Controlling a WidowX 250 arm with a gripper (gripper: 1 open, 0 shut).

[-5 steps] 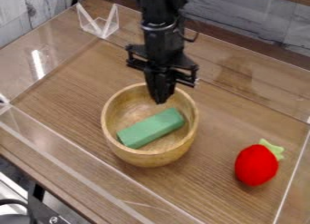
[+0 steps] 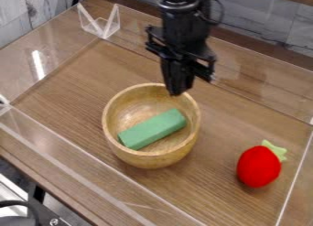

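My gripper [image 2: 181, 72] is above and behind the wooden bowl [image 2: 119, 111], its dark fingers pointing down, shut, with nothing seen between them. A green block [image 2: 152, 127] lies tilted inside the bowl. To the right, a red strawberry-like object [image 2: 258, 167] with a green top lies on the table.
The wooden table [image 2: 61, 111] has clear room on the left and at the back right. A clear wire-like or plastic object [image 2: 102, 21] stands at the back left. A dark round shape is at the lower left corner.
My gripper has risen and moved back, away from the bowl. The green block and the red object have not visibly moved.
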